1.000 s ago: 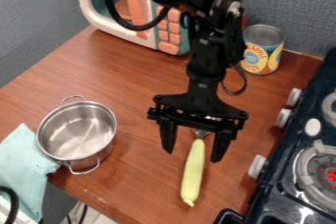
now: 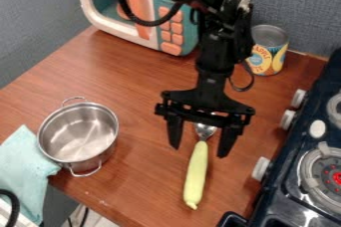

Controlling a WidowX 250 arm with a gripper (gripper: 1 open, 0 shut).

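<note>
My black gripper (image 2: 200,139) hangs over the middle of the wooden table (image 2: 134,82), open, its two fingers apart. Beneath it, between the fingers as seen from the camera, a metal utensil (image 2: 202,130) lies partly hidden, and a pale yellow-green elongated object (image 2: 194,176) extends from it toward the front edge. Whether the gripper touches either is unclear. A steel pot (image 2: 78,131) with side handles stands at the left.
A light blue cloth (image 2: 22,164) lies at the front left. A black stove (image 2: 314,171) with white knobs fills the right. A can (image 2: 266,54) and a toy microwave (image 2: 127,12) stand at the back. The table's left-back area is clear.
The gripper has shifted very slightly to the right. The objects on the table look unmoved.
</note>
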